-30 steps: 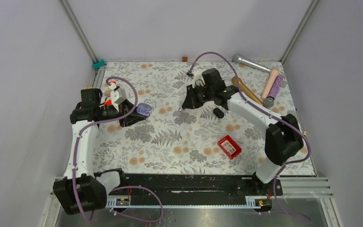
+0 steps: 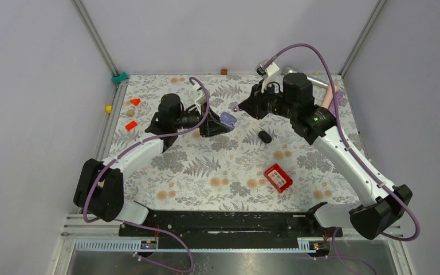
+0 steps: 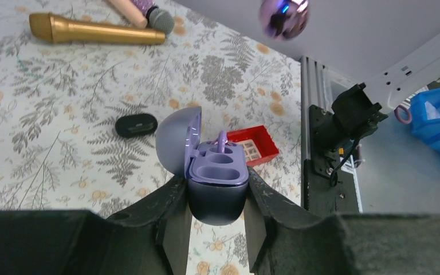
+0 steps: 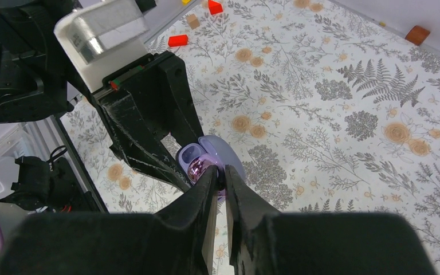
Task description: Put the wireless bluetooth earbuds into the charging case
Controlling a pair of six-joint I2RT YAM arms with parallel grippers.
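My left gripper (image 2: pixel 215 127) is shut on the lilac charging case (image 3: pixel 216 186), whose lid stands open with its slots facing up. My right gripper (image 2: pixel 242 107) is shut on a shiny pink-purple earbud (image 3: pixel 283 17), held above and to the right of the case in the left wrist view. In the right wrist view the earbud (image 4: pixel 199 169) lines up over the case (image 4: pixel 229 158), partly hidden by the fingertips; the top view shows a gap between them.
A black oval object (image 2: pixel 265 137) and a red box (image 2: pixel 286 177) lie in front. Microphones, including a gold one, lie at the right. Small red blocks (image 2: pixel 130 125) lie at the left edge.
Both arms have moved: my left gripper carried the case rightward and toward the back, and my right gripper moved right and toward the back with the earbud.
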